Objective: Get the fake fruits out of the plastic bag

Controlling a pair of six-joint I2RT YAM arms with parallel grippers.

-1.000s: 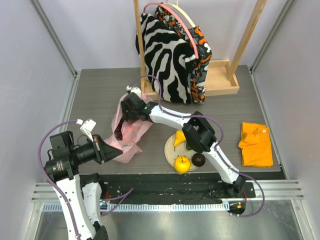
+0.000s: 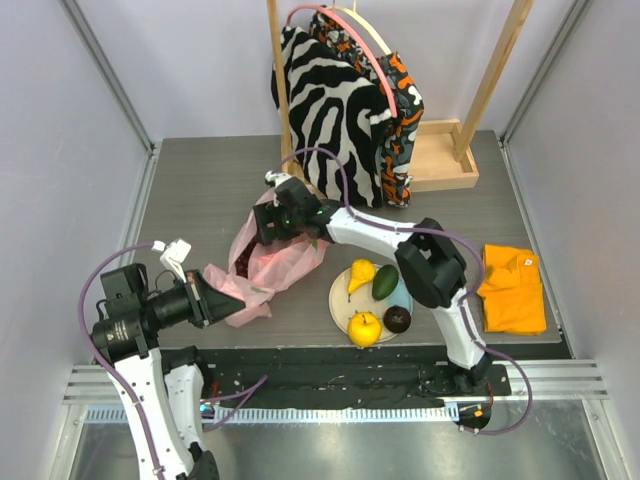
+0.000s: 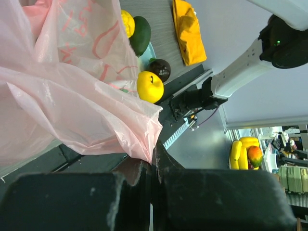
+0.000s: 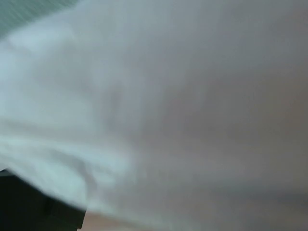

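Observation:
A pink translucent plastic bag (image 2: 290, 262) lies on the left half of the table, with something dark red (image 2: 244, 258) showing inside. My left gripper (image 2: 208, 318) is shut on the bag's gathered edge, a pinch of pink film (image 3: 144, 149) between its fingertips. Over the bag's far side sits my right gripper (image 2: 268, 222), part of it inside the opening; its fingertips are hidden. Pale blurred film (image 4: 159, 106) fills the right wrist view. On a round plate (image 2: 340, 300) are a yellow pear (image 2: 361, 274), a green avocado (image 2: 386, 281), a yellow apple (image 2: 364, 328) and a dark purple fruit (image 2: 397, 319).
An orange folded cloth (image 2: 511, 289) lies at the table's right. Behind the bag, a wooden rack (image 2: 440, 165) holds a zebra-print bag (image 2: 325, 110) and an orange-black patterned one (image 2: 398, 120). Bare table shows between plate and cloth.
My right gripper has shifted right and slightly toward the front, and the bag's right side has been pulled out with it. The left arm stays in place.

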